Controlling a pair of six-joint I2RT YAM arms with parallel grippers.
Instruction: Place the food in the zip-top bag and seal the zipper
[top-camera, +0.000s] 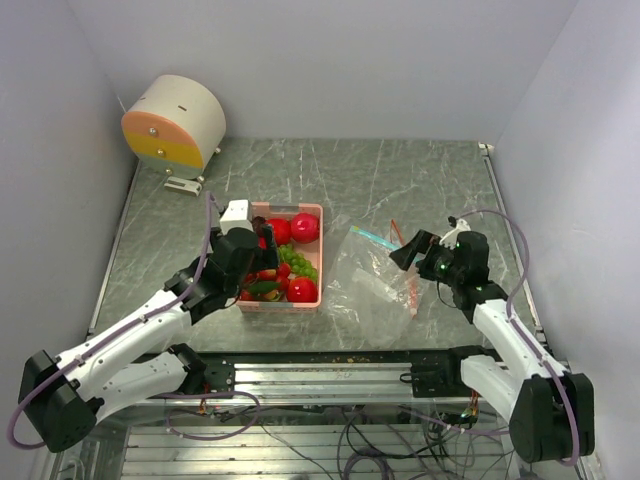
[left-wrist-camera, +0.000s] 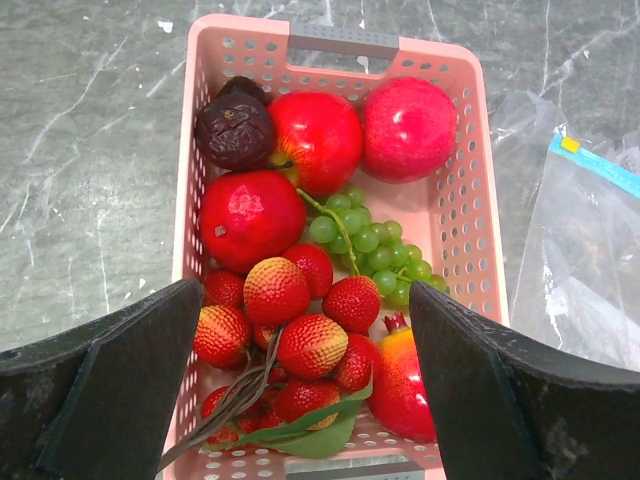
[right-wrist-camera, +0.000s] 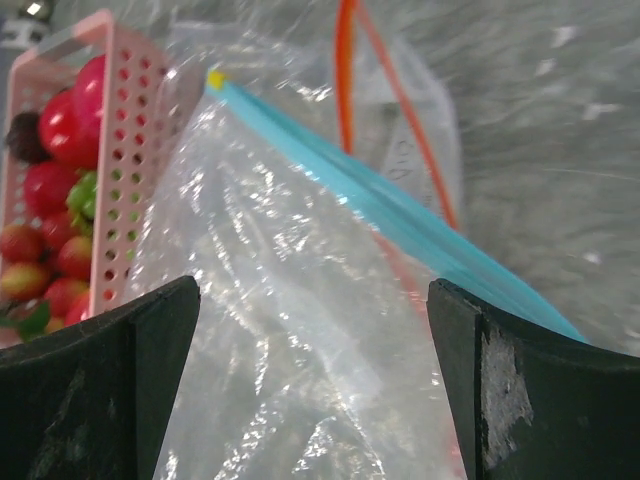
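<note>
A pink basket (left-wrist-camera: 488, 250) holds pomegranates (left-wrist-camera: 405, 128), green grapes (left-wrist-camera: 380, 245), lychees (left-wrist-camera: 280, 290) and a dark wrinkled fruit (left-wrist-camera: 235, 130). My left gripper is open above it, nothing held. Right of the basket a clear zip bag (right-wrist-camera: 270, 310) lies flat, with a blue zipper strip (right-wrist-camera: 380, 205) and a yellow slider (right-wrist-camera: 216, 79). My open right gripper hovers over the bag, nothing between its fingers.
A cream rounded box (top-camera: 175, 115) with orange and yellow front stands at the back left. The marble counter (top-camera: 390, 175) is clear behind the bag. Walls enclose both sides; rails and cables run along the front.
</note>
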